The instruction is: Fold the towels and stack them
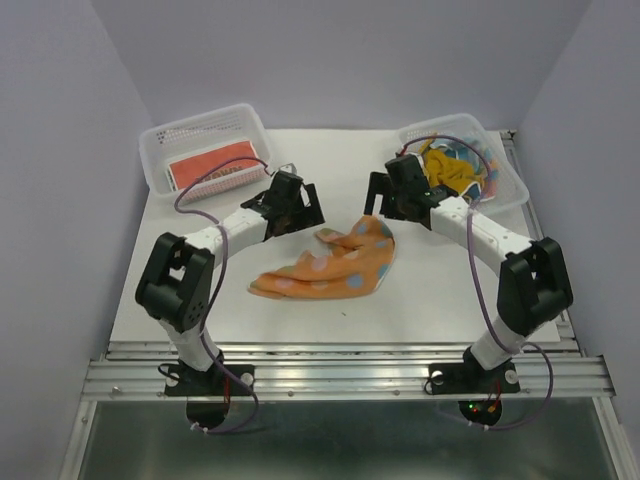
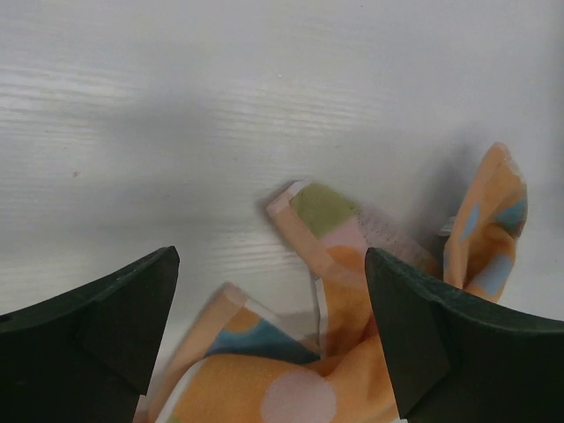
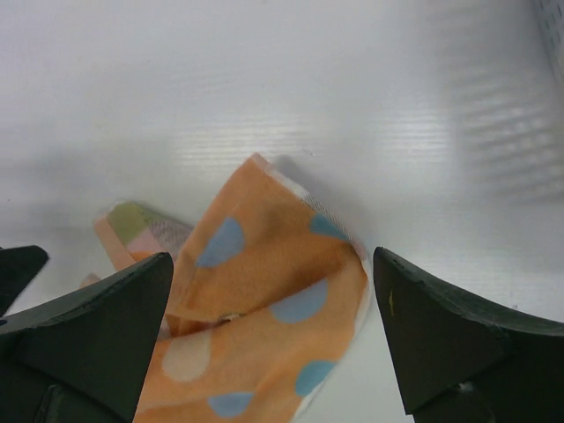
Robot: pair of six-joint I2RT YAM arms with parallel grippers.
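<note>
A crumpled orange towel with pastel dots lies in the middle of the table. Its raised corner and folds also fill much of both wrist views. My left gripper hangs open above the towel's back left part; in the left wrist view its fingers frame a folded corner. My right gripper is open over the towel's back right corner, nothing between its fingers, with the towel beneath it in the right wrist view.
A white basket at back left holds a flat red towel. A basket at back right holds jumbled yellow and blue towels. The table is clear around the orange towel.
</note>
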